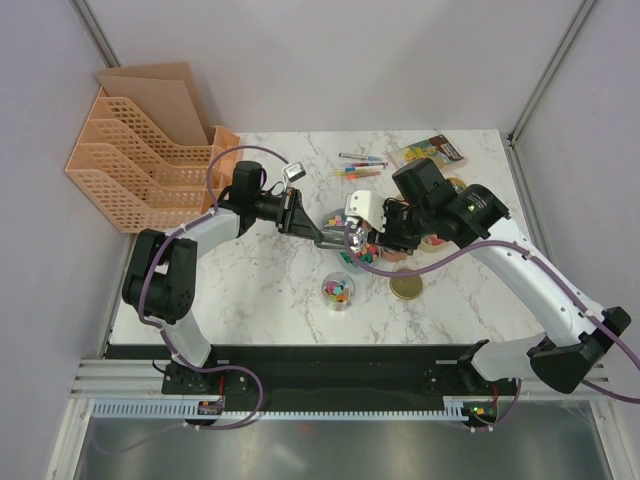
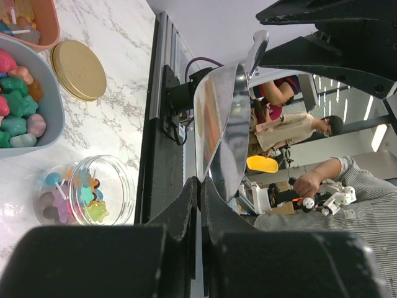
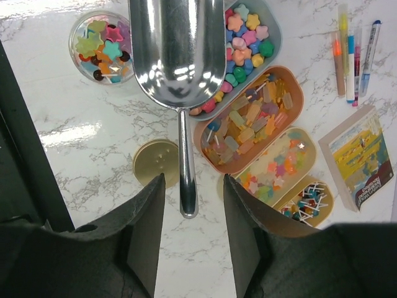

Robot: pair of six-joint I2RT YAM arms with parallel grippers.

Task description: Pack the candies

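A shiny metal scoop (image 3: 180,49) with an empty bowl is held up by my left gripper, which is shut on the bowl's front edge. My right gripper stands open, and the scoop's handle (image 3: 185,146) lies between its spread fingers without either one visibly touching it. A clear round jar (image 3: 96,46) with mixed candies stands on the table, seen also in the top view. Its likely lid, a gold disc (image 3: 155,162), lies flat nearby. Star and flower candies fill a grey-blue tub (image 3: 273,37), partly hidden under the scoop.
Beyond the tub are an orange tub (image 3: 296,93) of gummies, a cream tub (image 3: 313,149) and a smaller tub (image 3: 329,208) of lollipops. Markers (image 1: 362,165) and a book (image 1: 428,152) lie at the back. An orange rack (image 1: 150,160) stands far left. The front left table is bare.
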